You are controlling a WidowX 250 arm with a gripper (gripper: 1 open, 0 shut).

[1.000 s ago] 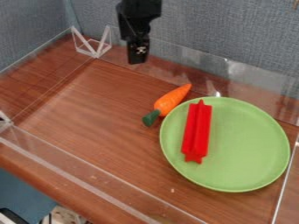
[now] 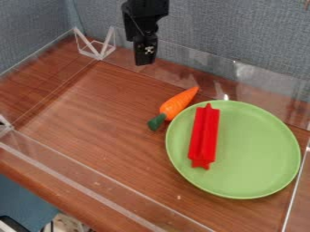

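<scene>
My black gripper (image 2: 144,52) hangs high at the top centre, near the back wall and above the wooden surface, holding nothing that I can see. An orange carrot (image 2: 179,101) with a green top lies on the wood below it, just left of a green plate (image 2: 259,163). A red elongated object (image 2: 204,135) lies on the left half of the plate.
A white wire frame (image 2: 92,45) stands at the back left. Transparent edging runs along the back and front of the wooden surface (image 2: 85,127), whose left and middle are clear. Grey padded walls enclose the back and left.
My gripper has shifted slightly right. The objects on the surface are unchanged.
</scene>
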